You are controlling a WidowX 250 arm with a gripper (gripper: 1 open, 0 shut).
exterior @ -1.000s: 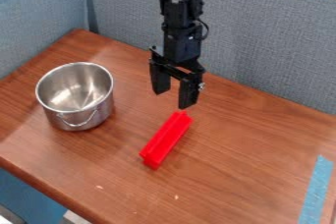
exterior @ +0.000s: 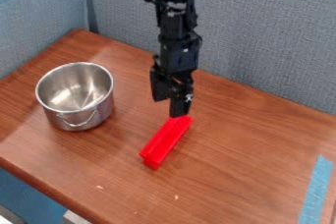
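Note:
My black gripper [exterior: 172, 98] hangs over the middle of the wooden table, just above the far end of a red elongated block [exterior: 165, 141] lying flat. Its fingers point down; whether anything is between them is hard to tell, though the block appears to rest on the table. A shiny metal pot [exterior: 77, 98] stands to the left of the gripper and block.
A light blue strip [exterior: 315, 189] lies at the right edge. Padded grey-blue walls [exterior: 262, 46] border the back and left. The table's right half is mostly clear.
The gripper has come lower, toward the red block's far end, and its fingers look turned compared with before. The block and pot are unmoved.

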